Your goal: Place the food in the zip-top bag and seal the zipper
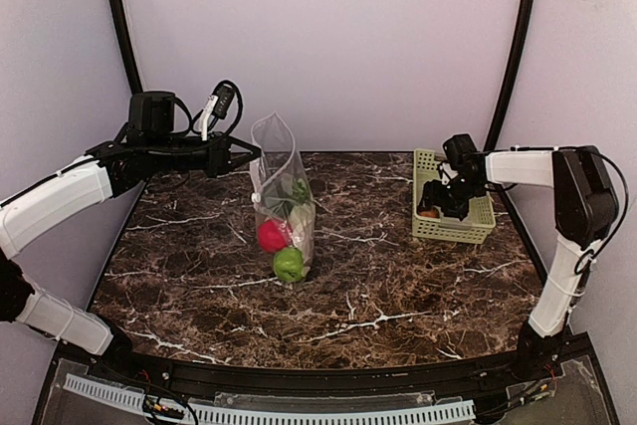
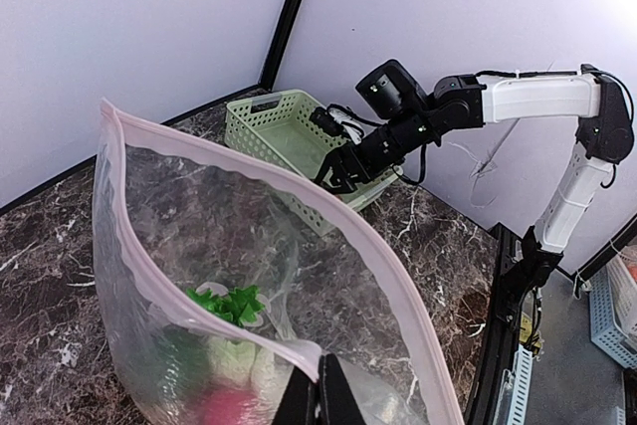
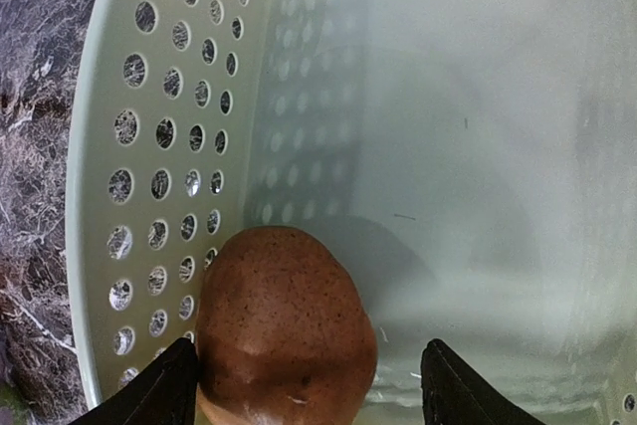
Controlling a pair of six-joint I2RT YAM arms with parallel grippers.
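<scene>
My left gripper is shut on the rim of the clear zip-top bag, holding it upright with its mouth open. Inside are a green item, a red item and leafy greens. My right gripper is down in the pale green basket, its fingers apart either side of a brown rounded food item, which lies against the perforated wall; contact with it is unclear.
The dark marble table is clear between bag and basket and in front of both. Walls enclose the back and sides.
</scene>
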